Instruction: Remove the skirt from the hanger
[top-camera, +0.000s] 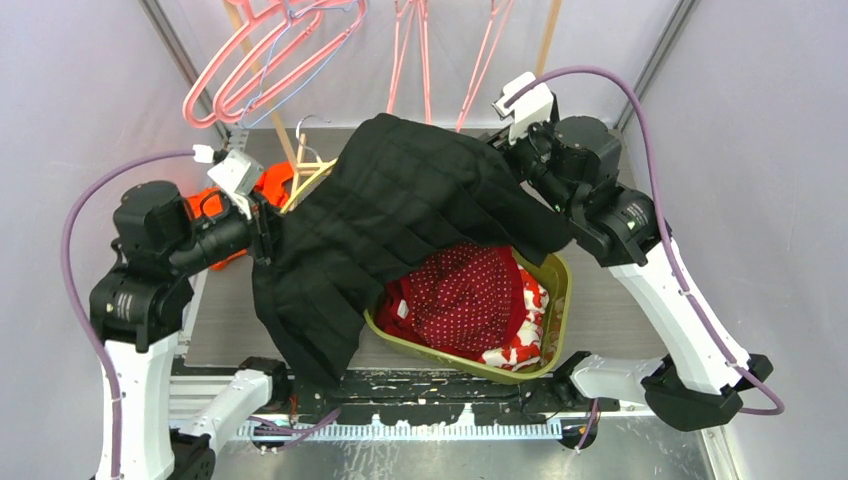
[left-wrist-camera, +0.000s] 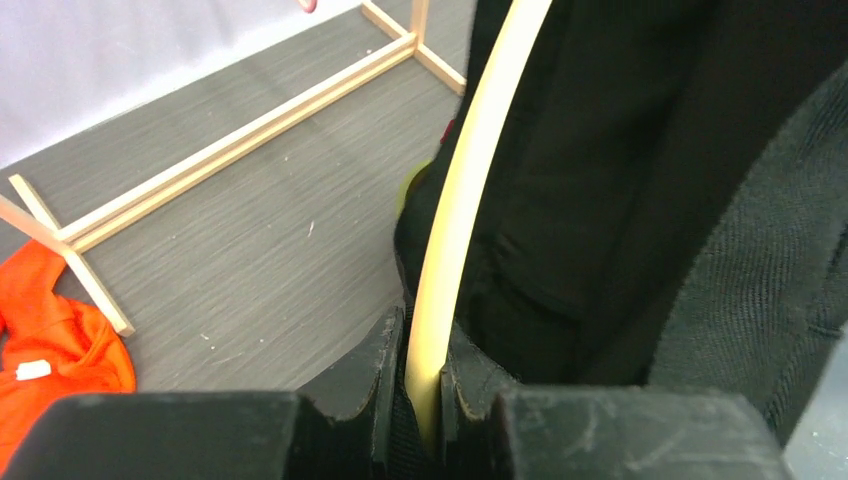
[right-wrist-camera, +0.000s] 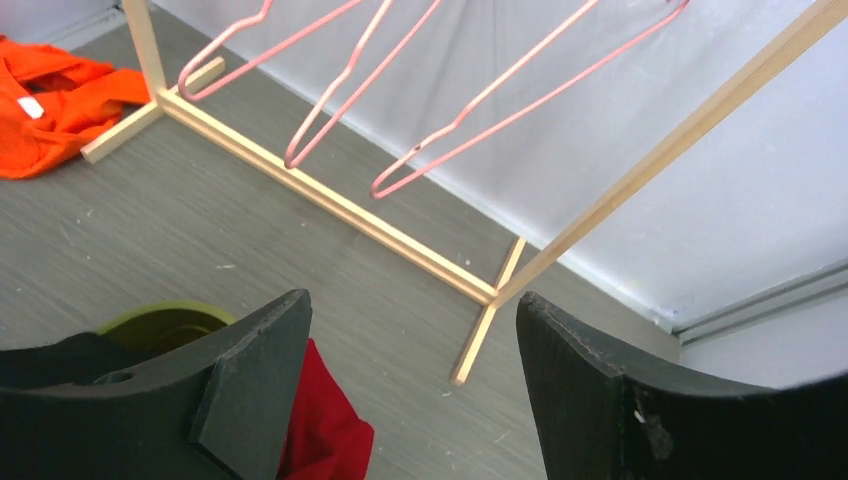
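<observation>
A black pleated skirt (top-camera: 380, 210) stretches across the middle of the top view, over the back of the green basket. Its yellow hanger (left-wrist-camera: 460, 230) runs up from my left gripper (top-camera: 262, 228), which is shut on it with dark cloth around it. The hanger's hook shows at the skirt's left edge in the top view. My right gripper (top-camera: 505, 140) is at the skirt's upper right end. In the right wrist view its fingers are apart, with nothing visible between them and dark cloth behind the left finger.
A green basket (top-camera: 555, 320) holds red, dotted and patterned clothes. Orange cloth (left-wrist-camera: 70, 360) lies at the back left beside a wooden rack (right-wrist-camera: 330, 200). Pink hangers (top-camera: 220, 90) hang along the back above. Walls bound both sides.
</observation>
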